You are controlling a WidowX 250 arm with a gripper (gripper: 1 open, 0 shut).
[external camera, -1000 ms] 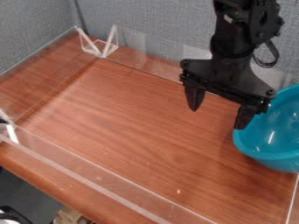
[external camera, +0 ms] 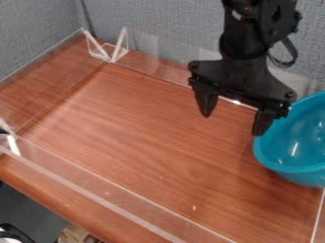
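The black gripper hangs over the right part of the wooden tray floor, its two fingers spread wide apart with nothing visible between them. A large turquoise bowl sits at the right edge, partly cut off by the frame, just beside the gripper's right finger.
A clear acrylic bracket stands in the back left corner. Clear low walls border the tray. Grey padded walls rise at the back and left. Most of the wooden floor is bare.
The gripper has shifted slightly to the left and upward in the view. The bowl shows no clear movement.
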